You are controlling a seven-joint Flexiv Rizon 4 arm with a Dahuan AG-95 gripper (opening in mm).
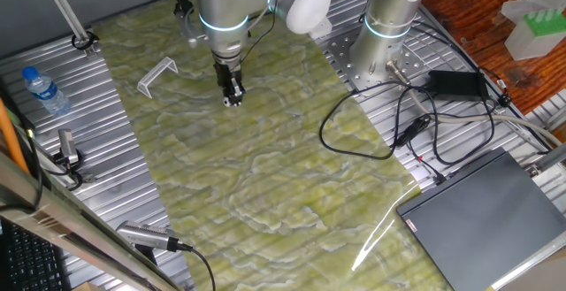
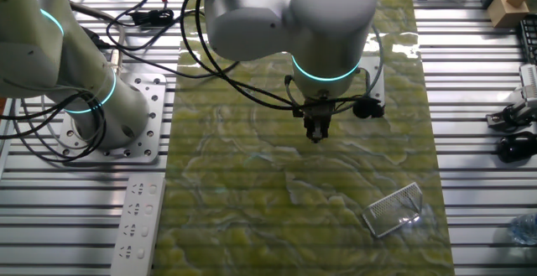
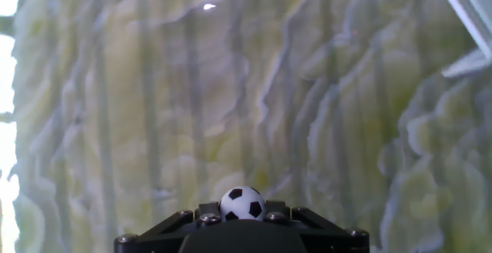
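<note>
A small black-and-white soccer ball (image 3: 243, 204) is pinched between the fingers of my gripper at the bottom of the wrist view. In exterior view 1 the gripper (image 1: 233, 103) points down over the green marbled mat, and exterior view 2 has the gripper (image 2: 315, 138) near the mat's middle. How high the tips are above the mat is hard to judge. A small white goal frame with a net (image 2: 394, 212) stands on the mat, apart from the gripper. It lies left of the gripper in exterior view 1, where the goal frame (image 1: 157, 77) looks empty.
The mat (image 1: 256, 185) is otherwise mostly bare. A looped black cable (image 1: 323, 132) reaches over its edge near the robot base, and a closed laptop (image 1: 486, 225) overlaps a corner. A water bottle (image 1: 46, 91) and a power strip (image 2: 137, 226) lie off the mat.
</note>
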